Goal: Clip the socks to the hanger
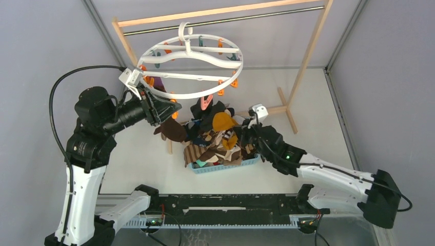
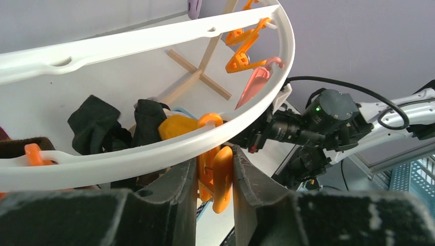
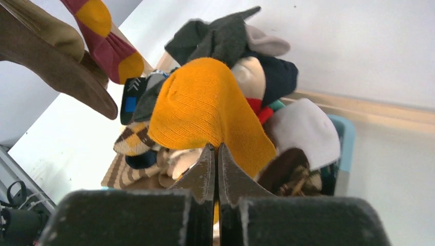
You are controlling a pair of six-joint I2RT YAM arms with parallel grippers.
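The round white hanger hangs from the rail with several clips around its ring. My left gripper is shut on an orange clip at the ring's near side. Low over the sock pile, my right gripper is shut on the mustard-orange sock, pinching it at the fingertips. The sock spreads upward beyond the tips, and some orange cloth shows below them. A brown sock and a maroon-and-yellow sock hang at the upper left of the right wrist view.
A light blue basket overflows with socks on the white floor. The wooden rack's foot stands right of it. A pink clip hangs on the ring above the pile. Floor at the right is bare.
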